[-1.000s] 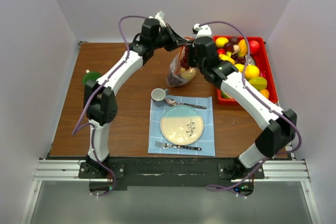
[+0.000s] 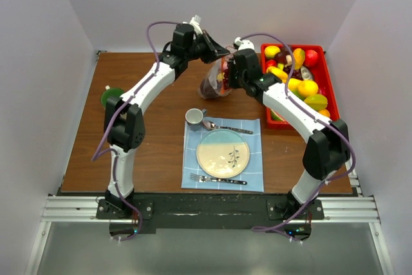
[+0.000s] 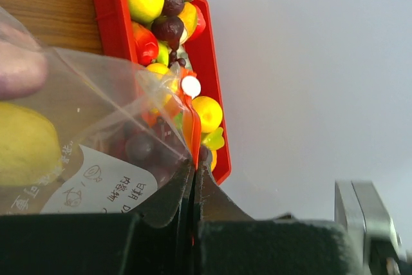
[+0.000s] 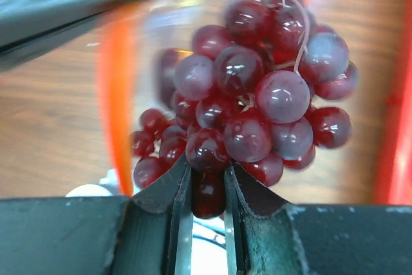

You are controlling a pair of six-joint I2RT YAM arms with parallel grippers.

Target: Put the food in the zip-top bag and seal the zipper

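A clear zip top bag (image 2: 211,85) hangs over the table, food inside. My left gripper is shut on the bag's edge by the orange zipper strip (image 3: 194,127). Through the film in the left wrist view, a yellow food piece (image 3: 26,146) and a purplish one (image 3: 19,70) show. At the bag's mouth, a bunch of dark red grapes (image 4: 248,88) fills the right wrist view. My right gripper has one grape of the bunch between its fingers. How deep the bunch sits in the bag is hard to tell.
A red basket (image 2: 280,127) of mixed fruit and vegetables stands at the right. A mug (image 2: 194,117), a plate (image 2: 223,153), a spoon and a fork lie on or beside the blue mat (image 2: 255,181). Something green (image 2: 112,95) is at the far left. The left of the table is clear except for the green thing.
My right gripper has shifted with the grapes. The bag has swung left. The left arm stays nearly still.
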